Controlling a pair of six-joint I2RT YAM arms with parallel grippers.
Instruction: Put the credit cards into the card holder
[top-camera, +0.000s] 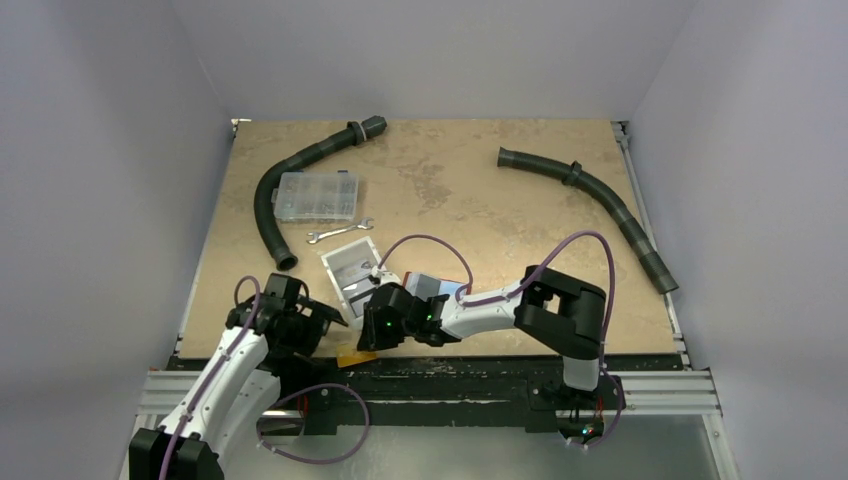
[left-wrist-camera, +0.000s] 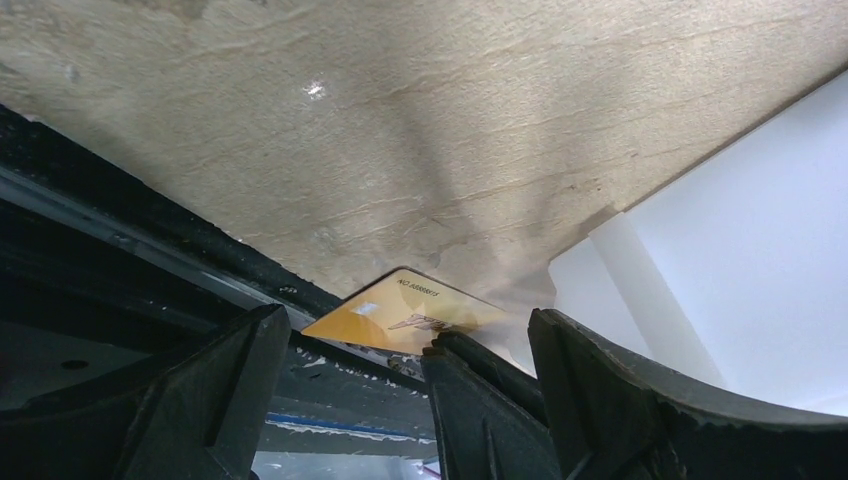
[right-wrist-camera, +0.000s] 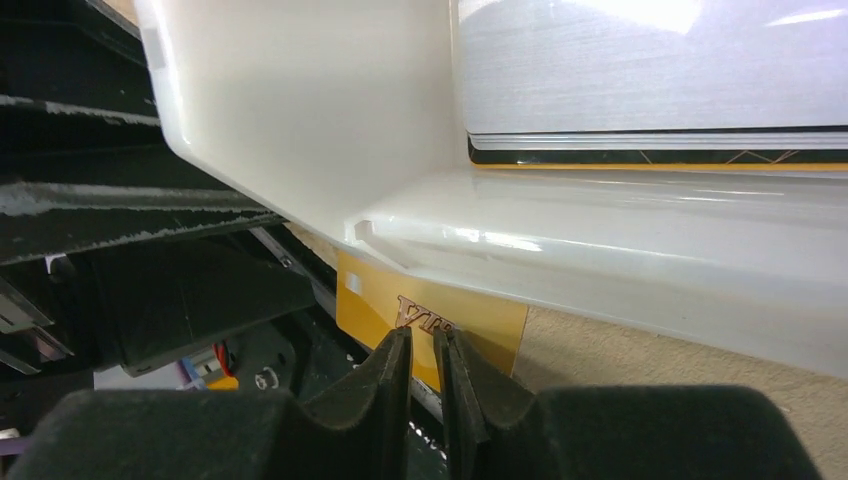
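Observation:
A yellow card (right-wrist-camera: 470, 330) (left-wrist-camera: 400, 305) lies at the table's front edge, just outside a white holder (top-camera: 350, 270). Inside that holder, silver and dark cards (right-wrist-camera: 650, 90) show in the right wrist view. My right gripper is over the yellow card, its fingertips close together but with a narrow gap through which the card shows. Whether they touch it cannot be told. My left gripper stands wide open, the card and a right fingertip (left-wrist-camera: 460, 350) visible between its fingers; nothing is gripped.
Beside the holder, partly under my right arm, is a blue-and-white item with a red edge (top-camera: 430, 285). A wrench (top-camera: 340, 231), a clear compartment box (top-camera: 317, 197) and a dark hose (top-camera: 268, 200) lie behind; another hose (top-camera: 610, 200) is at right. The table's middle is clear.

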